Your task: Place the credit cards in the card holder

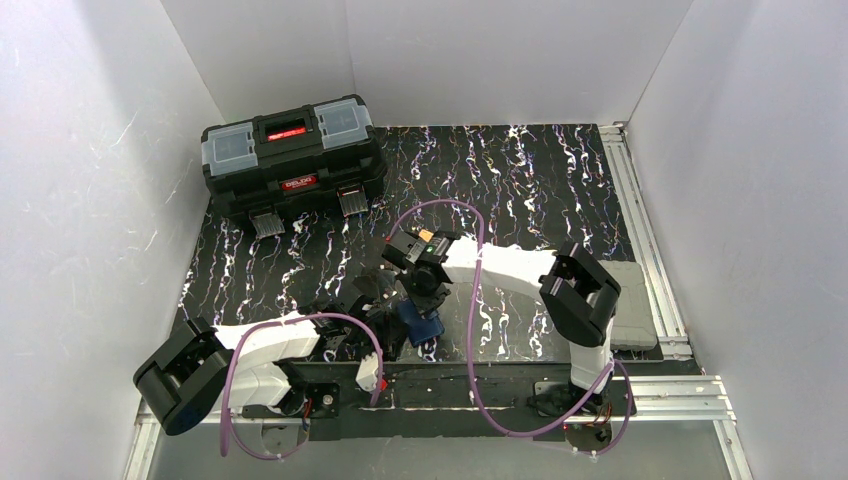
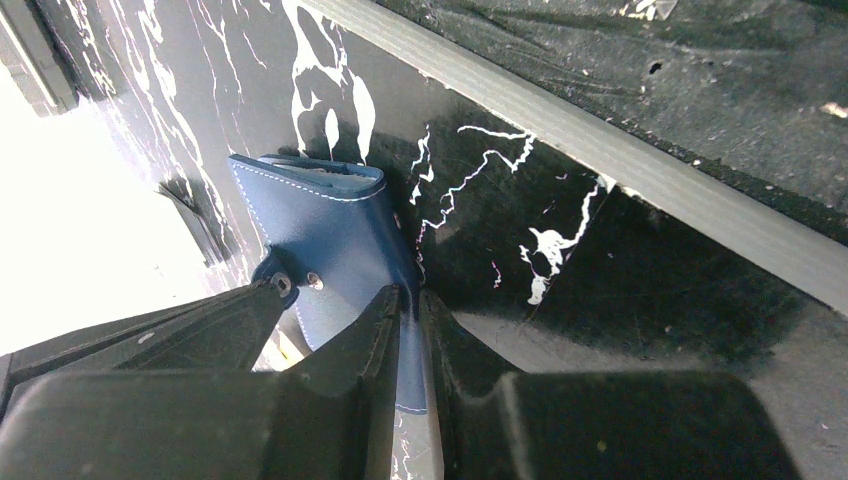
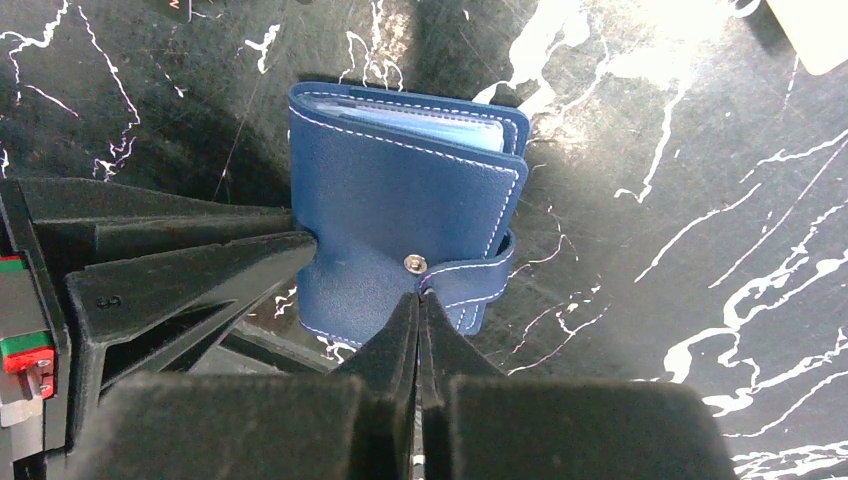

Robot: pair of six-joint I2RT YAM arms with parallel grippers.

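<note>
The blue card holder [image 3: 385,205] lies folded on the dark table, a pale sleeve edge showing in its open top. A short strap [image 3: 470,280] wraps over one side, its end beside a metal snap [image 3: 415,264]. My left gripper is shut on the holder's folded edge. Right at the strap's end, my right gripper is shut with nothing visible between its fingertips. In the top view both grippers partly cover the holder [image 1: 420,325]. An orange card [image 1: 426,235] shows behind the right arm. Whether cards are inside the holder is hidden.
A black toolbox [image 1: 293,160] stands at the back left. A grey flat case [image 1: 630,305] rests at the right edge. A pale card corner [image 3: 815,35] appears at the right wrist view's upper right. The table's back middle is clear.
</note>
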